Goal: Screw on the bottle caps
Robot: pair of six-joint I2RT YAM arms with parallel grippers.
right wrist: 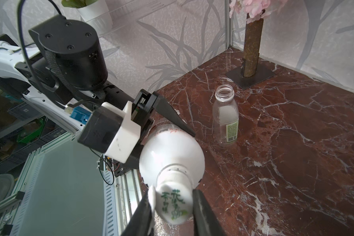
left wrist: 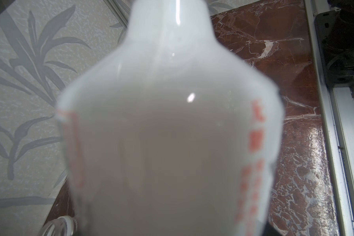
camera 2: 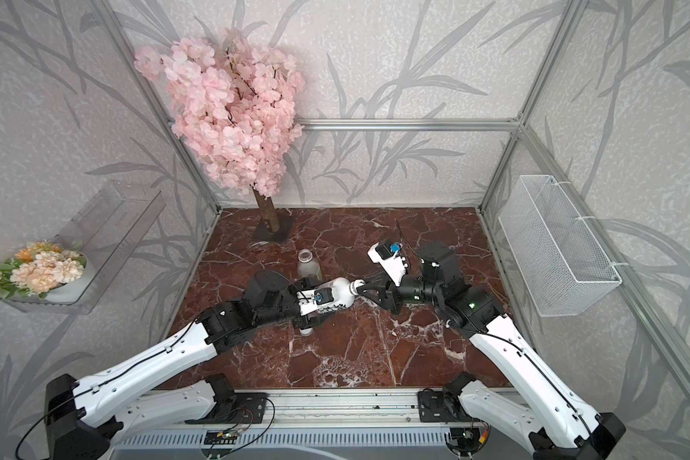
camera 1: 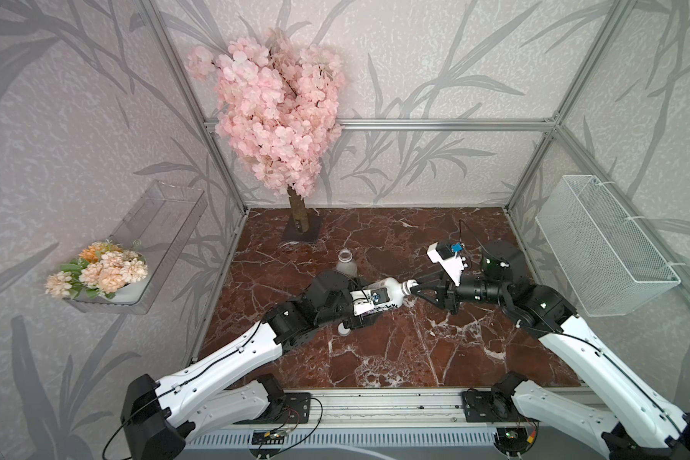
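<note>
A white bottle (camera 1: 394, 293) with red print is held sideways above the table, its neck towards the right. My left gripper (camera 1: 371, 299) is shut on its body; in the left wrist view the bottle (left wrist: 169, 137) hides nearly all of the fingers. A white cap (right wrist: 173, 202) with green characters covers the bottle's mouth in the right wrist view. Dark fingers (right wrist: 205, 214) of my right gripper press it from both sides. How far the cap sits on the thread cannot be seen. A clear uncapped bottle (right wrist: 225, 118) with a green label stands behind on the table.
A small white object (camera 1: 344, 329), partly hidden, lies below the left gripper. The pink tree (camera 1: 297, 211) stands at the back left. Wall baskets hang on both sides, the right one (camera 1: 605, 253) empty. The table's right half is bare.
</note>
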